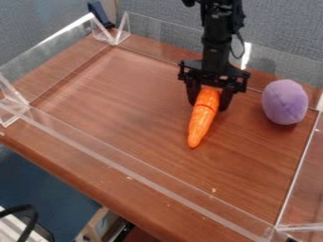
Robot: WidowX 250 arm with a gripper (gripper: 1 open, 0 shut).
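An orange carrot hangs or lies pointing toward the front, its thick end between the fingers of my black gripper in the upper middle of the view. The gripper looks shut on the carrot. Whether the carrot touches the wooden board below is hard to tell. A purple egg-shaped object sits to the right of the gripper.
The wooden tabletop is bordered by clear low walls. Its left and front areas are clear. A grey wall stands behind.
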